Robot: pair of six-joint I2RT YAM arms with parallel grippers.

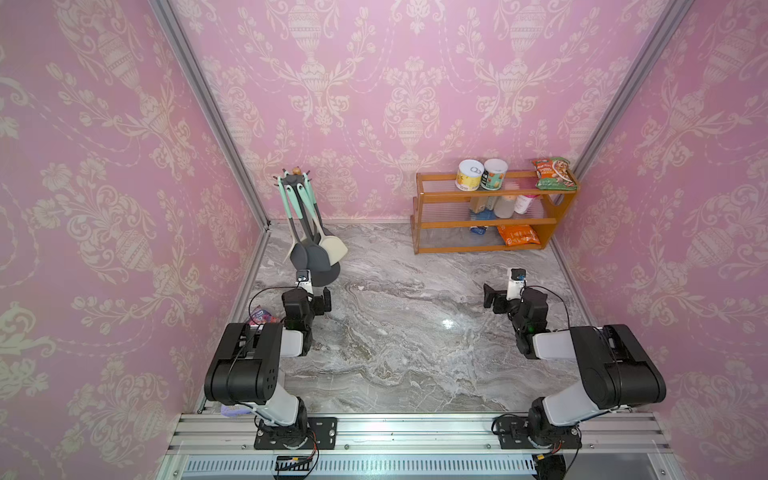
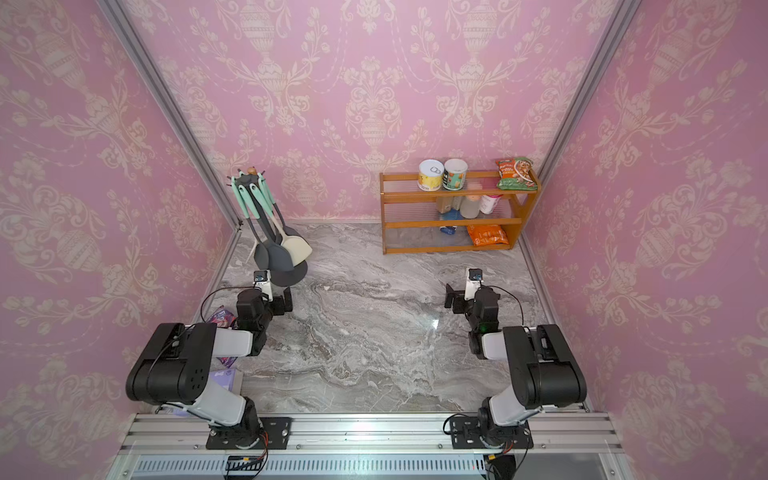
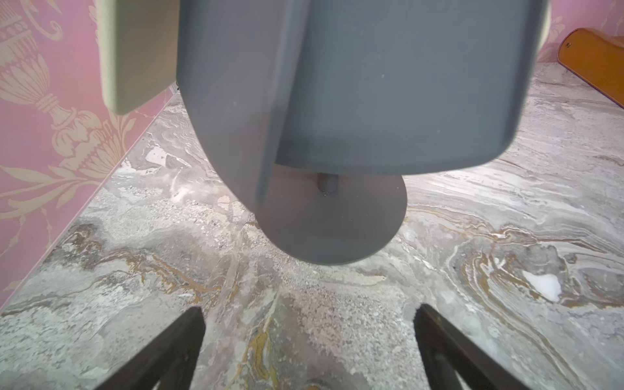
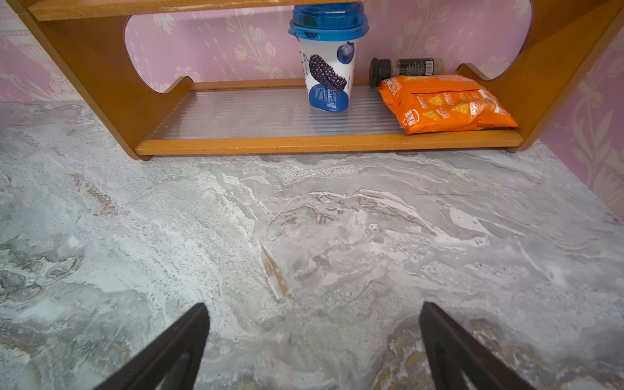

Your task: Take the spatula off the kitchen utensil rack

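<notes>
The utensil rack point(image 1: 296, 181) stands at the back left, with several mint-handled utensils hanging from it. Among them are a cream-headed utensil point(image 1: 333, 248) and a flat grey spatula blade point(image 1: 317, 257). In the left wrist view, a wide grey blade point(image 3: 416, 84) and a second one hang above the rack's round base point(image 3: 331, 227); their handles are out of that frame. My left gripper is in front of the rack, open and empty, apart from the utensils. Over bare counter on the right, my right gripper is open too, holding nothing.
A wooden shelf point(image 1: 480, 223) with cans, a cup and snack bags stands at the back right. Bare marble counter point(image 1: 400, 320) lies between the arms. The left wall is close to the rack, and a colourful packet point(image 2: 221, 317) lies beside the left arm.
</notes>
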